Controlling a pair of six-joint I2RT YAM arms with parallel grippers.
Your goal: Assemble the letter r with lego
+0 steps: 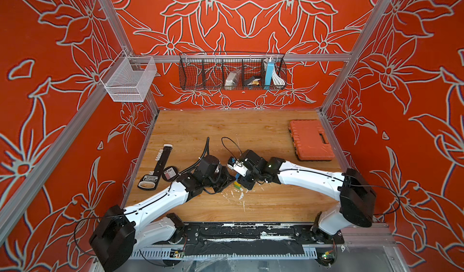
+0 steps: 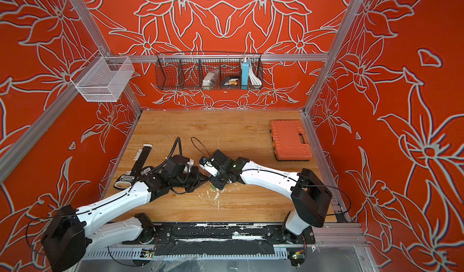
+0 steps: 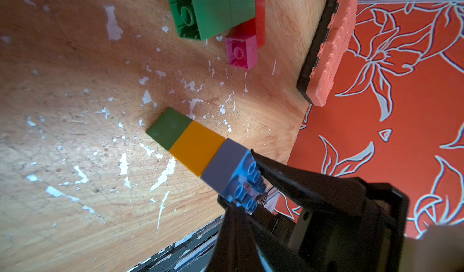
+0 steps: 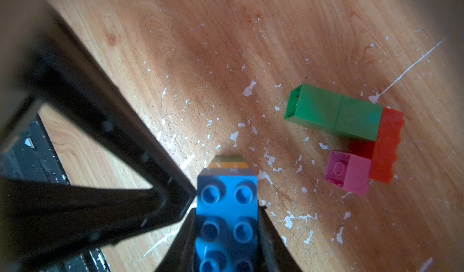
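A stack of blue brick (image 4: 227, 218), orange brick (image 3: 198, 146) and green brick (image 3: 169, 128) is held by my right gripper, shut on the blue one. The blue studs face the right wrist camera; the other two layers are mostly hidden there. My left gripper is shut, nothing showing between its fingers, its tip right beside the blue brick; I cannot tell whether they touch. Apart on the table lies a joined piece: green bricks (image 4: 336, 110), a red brick (image 4: 388, 144) and a pink brick (image 4: 349, 171).
An orange case (image 1: 311, 140) lies at the right of the table (image 1: 217, 124). At the left are a black strip-shaped object (image 1: 157, 168) and a round black item (image 1: 170, 173). The back of the table is bare. Both arms meet closely near the front middle.
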